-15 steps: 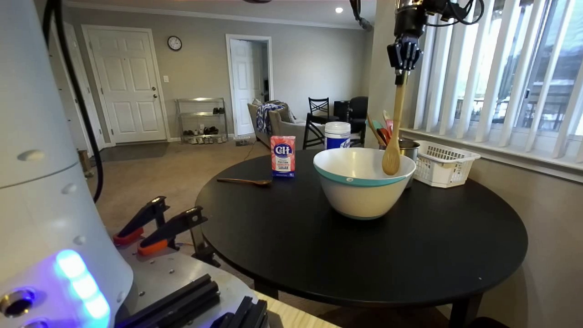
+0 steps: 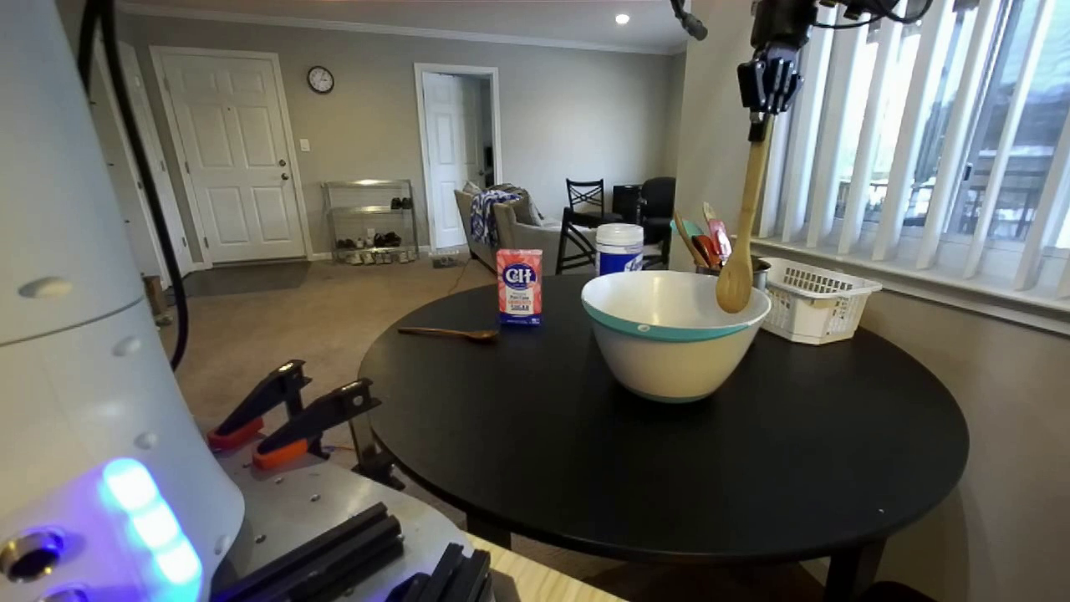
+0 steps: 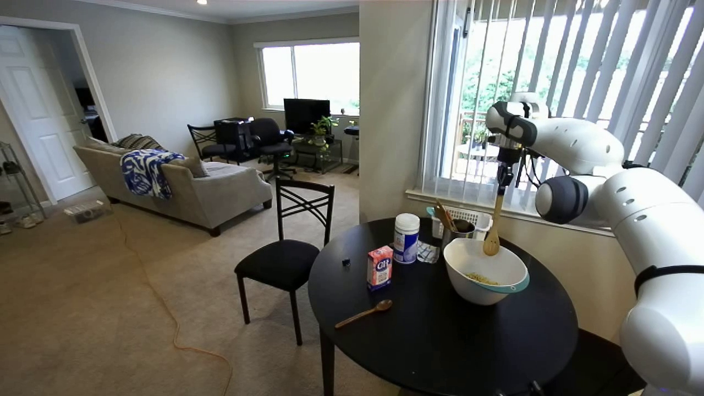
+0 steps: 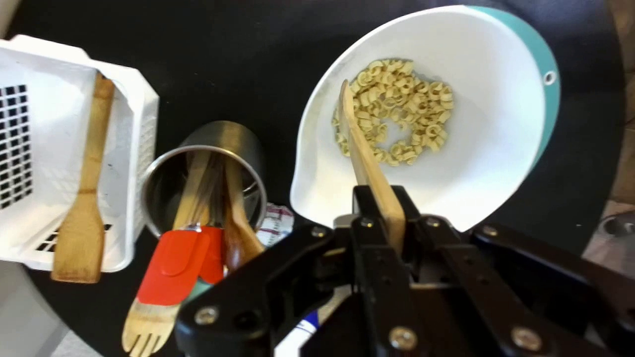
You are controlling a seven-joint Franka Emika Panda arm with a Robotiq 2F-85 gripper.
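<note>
My gripper [image 2: 764, 122] is shut on the handle of a wooden spoon [image 2: 743, 231], which hangs head down at the right side of a white bowl [image 2: 674, 351] with a teal rim. From the second exterior view, the spoon's head is at the bowl's back edge, above the food. Looking down in the wrist view, small pasta pieces [image 4: 425, 110] lie in the bottom of the bowl, with the spoon [image 4: 372, 172] reaching out from between the fingers over their left side. Whether its tip touches the pasta or the bowl wall I cannot tell.
A metal utensil holder [image 4: 238, 140] and a white basket [image 4: 138, 113] with a wooden spatula stand beside the bowl. Also on the table are a sugar box [image 3: 379, 267], a white canister [image 3: 406, 238] and another wooden spoon [image 3: 364, 313]. The table's front [image 2: 702, 482] is clear.
In the first exterior view, my gripper and the spoon have shifted right and slightly up. The bowl has moved a little to the right too. The spoon stays gripped.
</note>
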